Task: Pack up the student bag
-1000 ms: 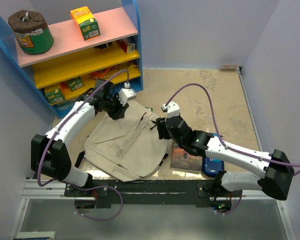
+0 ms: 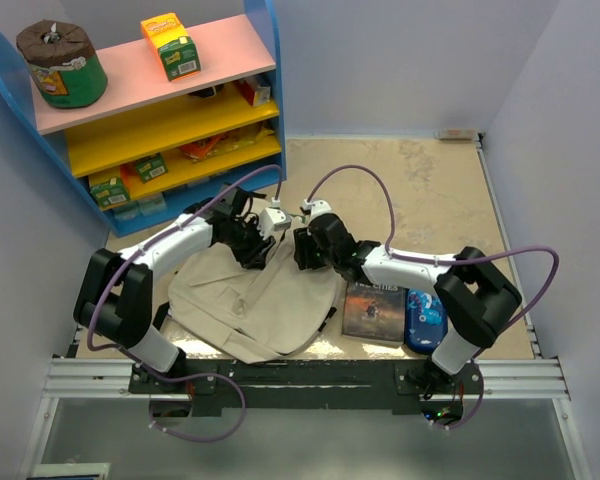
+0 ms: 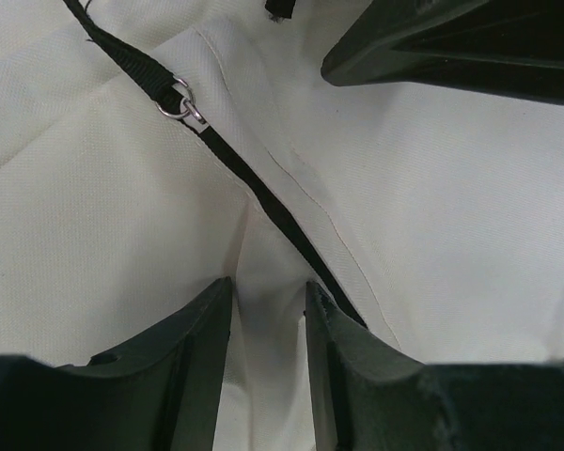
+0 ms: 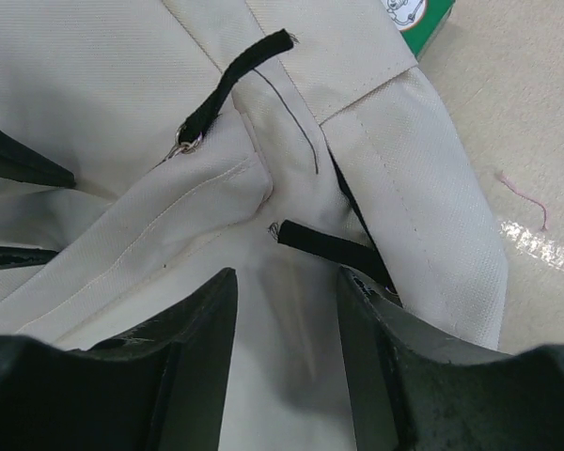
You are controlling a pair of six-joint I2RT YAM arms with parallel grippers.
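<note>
A cream fabric bag (image 2: 230, 310) lies flat on the floor's near-left part. My left gripper (image 2: 260, 250) is down on it; in the left wrist view its fingertips (image 3: 211, 310) are apart on the cloth beside a black zipper (image 3: 263, 197) with a metal ring and pull tab (image 3: 132, 56). My right gripper (image 2: 305, 255) is low over the bag's right side. In the right wrist view its fingertips stand apart near a black strap end (image 4: 320, 242), with a second black pull tab (image 4: 235, 70) above. Whether cloth lies between either pair of fingers is hard to tell.
A dark book (image 2: 373, 325) and a blue case (image 2: 426, 320) lie right of the bag. A shelf unit (image 2: 160, 90) with boxes and packets stands at back left. The floor at back right is clear. Both grippers are close together.
My left gripper came down and rightward onto the bag over the last second. My right gripper moved left and up in the top view, closer to the left one, onto the bag.
</note>
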